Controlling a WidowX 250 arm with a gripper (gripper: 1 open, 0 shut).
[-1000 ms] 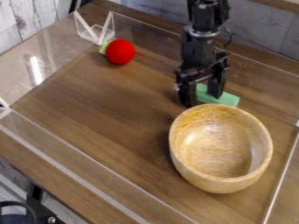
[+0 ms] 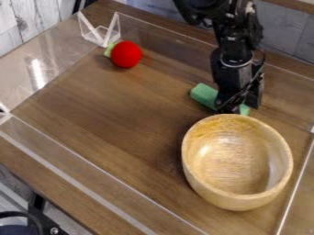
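My black gripper (image 2: 234,99) hangs from the top right, its fingers low beside a green object (image 2: 207,95) lying on the wooden table just behind the bowl. The fingers overlap the green object's right part, and I cannot tell whether they are open or shut on it. A large light wooden bowl (image 2: 233,171) sits at the lower right. A red ball (image 2: 125,55) lies at the upper left, with a small green thing partly hidden behind it.
A clear plastic piece (image 2: 101,29) stands at the back left. The wooden table (image 2: 98,119) is clear at centre and left. A grey wall runs along the back right.
The gripper has moved right, toward the right end of the green object, which now shows more to the left of the fingers.
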